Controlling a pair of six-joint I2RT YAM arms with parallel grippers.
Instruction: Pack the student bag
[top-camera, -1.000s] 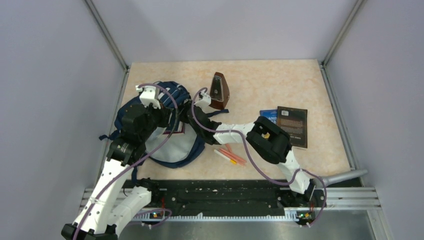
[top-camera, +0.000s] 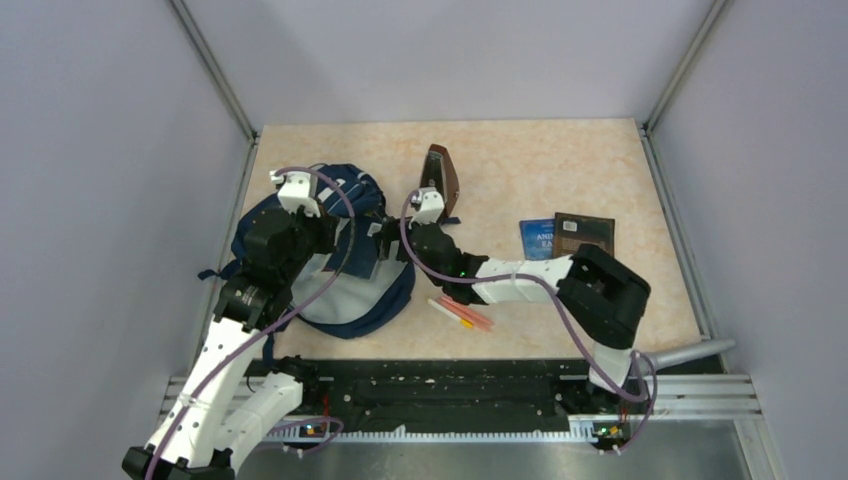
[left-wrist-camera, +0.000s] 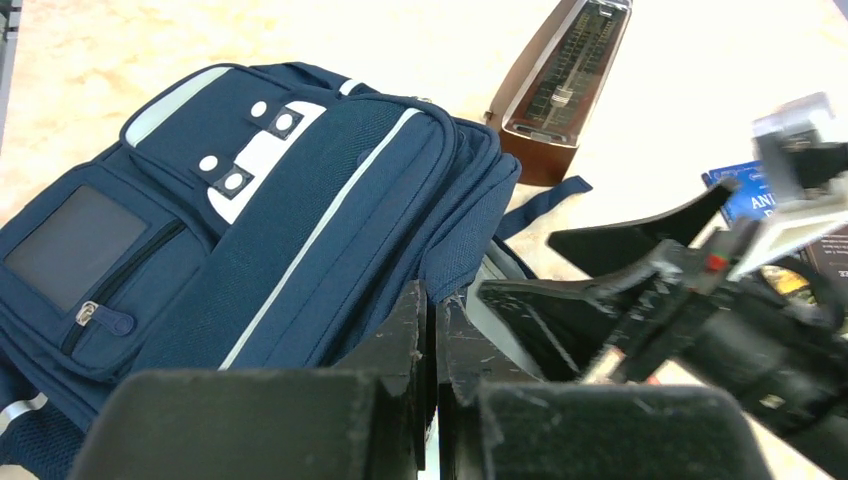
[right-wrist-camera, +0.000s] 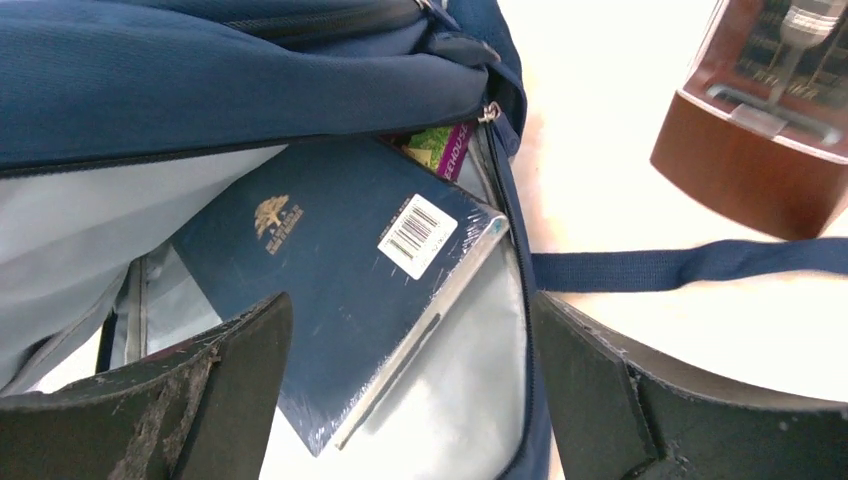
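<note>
The navy backpack (left-wrist-camera: 280, 250) lies at the left, its grey lining showing in the top view. Inside it rests a dark navy book (right-wrist-camera: 330, 270) with a barcode, and a green-and-purple cover (right-wrist-camera: 440, 145) peeks from beneath the flap. My left gripper is shut at the bag's edge, by the fabric of its flap. My right gripper stands open above the bag's opening, apart from the book, with nothing between its fingers.
A brown wooden metronome (top-camera: 439, 170) stands to the right of the bag, by its back end. Books (top-camera: 585, 233) lie at the right; pencils and markers (top-camera: 463, 312) lie near the front edge. The back right is clear.
My right arm has shifted toward the right and its gripper has drawn back from inside the bag. The navy book lies in the bag's opening. The left arm is still.
</note>
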